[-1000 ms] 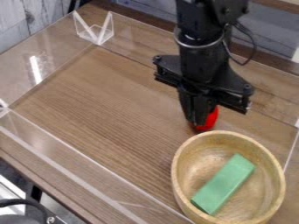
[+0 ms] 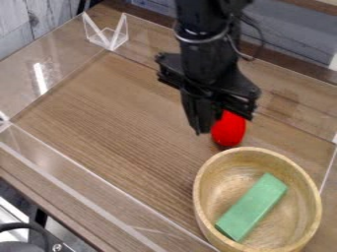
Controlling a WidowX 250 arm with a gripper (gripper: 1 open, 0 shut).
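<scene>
The black gripper (image 2: 202, 123) hangs over the middle of the wooden table, just left of a red round object (image 2: 231, 131), which it partly hides. Its fingertips look close together, with nothing visible between them. A tan bowl (image 2: 211, 185) at the lower right holds a green block (image 2: 250, 205).
A clear plastic, V-shaped holder (image 2: 106, 30) stands at the top left. The middle of the table (image 2: 105, 128) is clear. A raised edge runs along the back, and a black cable lies at the lower left corner.
The gripper has moved left, uncovering more of the red object. The bowl and green block have not moved.
</scene>
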